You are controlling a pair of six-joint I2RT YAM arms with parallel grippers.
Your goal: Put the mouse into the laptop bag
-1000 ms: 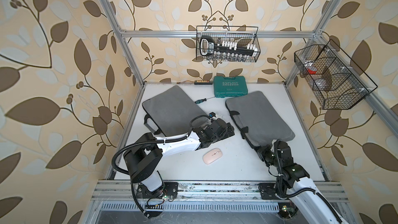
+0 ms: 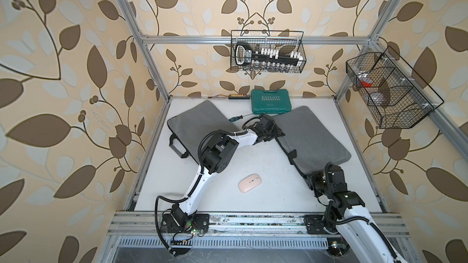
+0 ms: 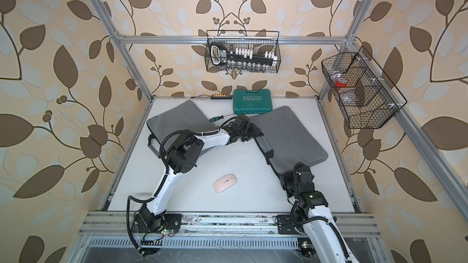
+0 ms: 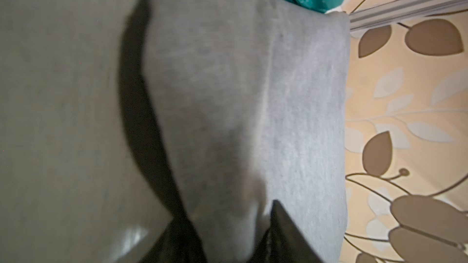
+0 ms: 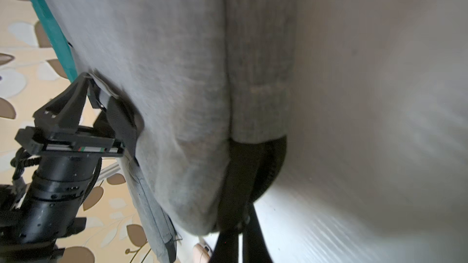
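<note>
A pink mouse (image 2: 249,183) lies on the white table, front middle. A grey laptop bag (image 2: 312,141) lies at the right; another grey bag (image 2: 197,119) lies at the left. My left gripper (image 2: 275,133) is at the right bag's back left corner, part open, with grey fabric between its fingers in the left wrist view; whether it grips is unclear. My right gripper (image 2: 314,180) is shut at the bag's front end, by a dark strap (image 5: 237,185).
A green case (image 2: 270,101) and a screwdriver (image 2: 236,117) lie at the back. Wire baskets (image 3: 360,114) hang on the walls. The front middle is clear around the mouse.
My left arm has swung back and right, bringing its gripper onto the right bag's corner. The right bag and right gripper have shifted slightly rightward.
</note>
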